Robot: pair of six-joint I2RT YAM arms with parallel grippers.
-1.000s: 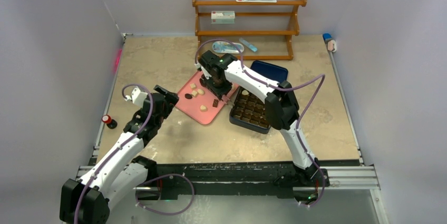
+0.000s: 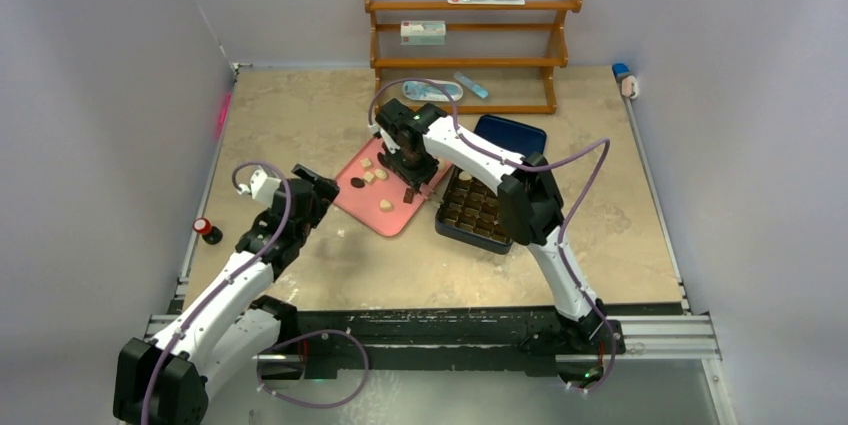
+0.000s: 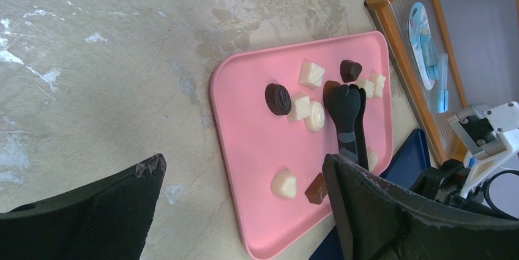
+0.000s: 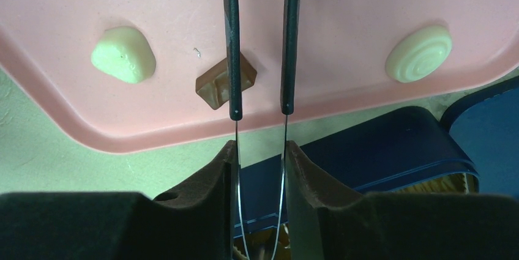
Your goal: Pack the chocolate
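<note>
A pink tray (image 3: 257, 150) holds several white and dark chocolates, among them a dark round one (image 3: 278, 99) and a white one (image 3: 283, 183). My right gripper is part open, its two long black tool tips low over the tray; a brown piece (image 4: 211, 89) lies by the left tip, and whether anything is between the tips farther up is hidden. Beside the tray sits a dark box with gold compartments (image 2: 470, 215), one holding a pale piece. My left gripper stands open left of the tray, nothing between its fingers.
A wooden rack (image 2: 465, 62) stands at the back, and a blue lid (image 2: 510, 133) lies behind the box. A small red-capped bottle (image 2: 208, 232) is at the left. The front and right of the table are clear.
My right arm has shifted very slightly down over the tray since about a second ago. The left arm has not moved.
</note>
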